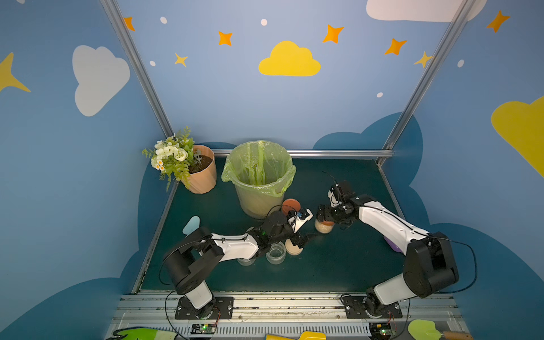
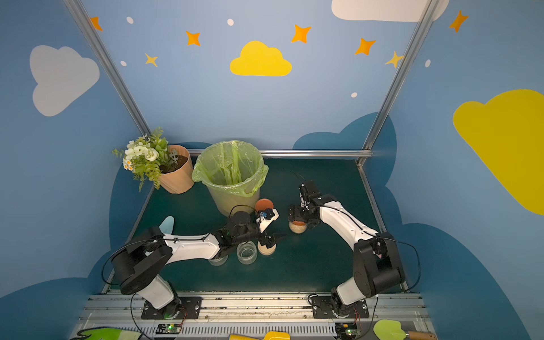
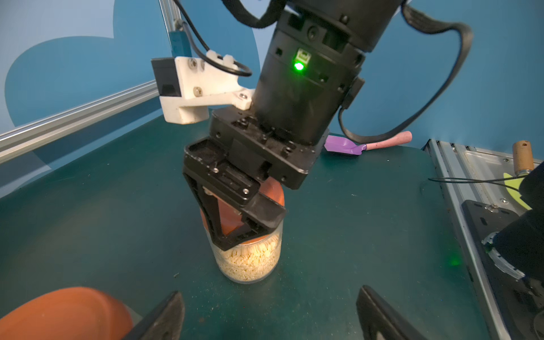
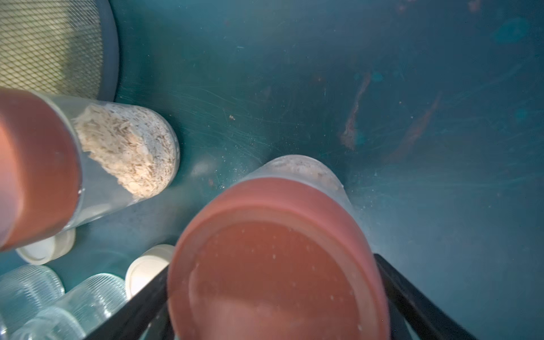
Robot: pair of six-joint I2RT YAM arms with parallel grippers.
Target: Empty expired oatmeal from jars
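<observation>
A glass jar of oatmeal (image 3: 249,260) with a terracotta lid (image 4: 277,255) stands upright on the dark green table. Over it hovers my right gripper, open, with its fingers on either side of the lid in the right wrist view; whether they touch it is unclear. My left gripper is open and empty, a short way left of that jar. Another oatmeal jar (image 4: 127,150) with a terracotta lid (image 1: 290,205) stands beside the bin (image 1: 257,201), which has a green liner. Empty glass jars (image 1: 276,254) sit near the left gripper, partly under its arm.
A pale lid (image 1: 293,247) lies by the empty jars, and a second pale lid (image 4: 48,247) shows in the right wrist view. The flower pot (image 1: 202,178) occupies the back left. A blue trowel (image 1: 192,225) lies at left, a purple one (image 3: 342,145) at right. The front right table is clear.
</observation>
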